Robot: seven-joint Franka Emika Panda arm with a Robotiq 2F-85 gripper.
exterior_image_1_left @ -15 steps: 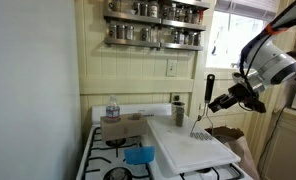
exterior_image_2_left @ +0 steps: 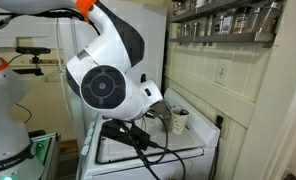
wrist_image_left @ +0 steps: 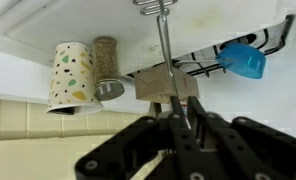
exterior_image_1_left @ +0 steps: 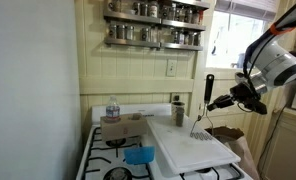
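Note:
A utensil point(exterior_image_1_left: 208, 89) with a long black handle and a thin metal lower end stands nearly upright over the white board on the stove. Beside its handle, my gripper point(exterior_image_1_left: 212, 105) reaches in from the right. In the wrist view the utensil's metal shaft point(wrist_image_left: 165, 40), with a coiled part at its end, runs down to the black fingers of my gripper. Whether the fingers press on it or only stand round it cannot be made out. The arm hides this spot in exterior view 2.
On the board's back corner stand a speckled cup point(wrist_image_left: 72, 77) and a spice jar point(wrist_image_left: 106, 60). A cardboard box point(exterior_image_1_left: 123, 127), a bottle point(exterior_image_1_left: 113, 108) and a blue utensil point(exterior_image_1_left: 139, 155) are on the stove at left. Most of the white board point(exterior_image_1_left: 178, 150) is clear.
The arm behind the gripper has shifted slightly to the right and down. The utensil stays at nearly the same place, and the other objects have not moved.

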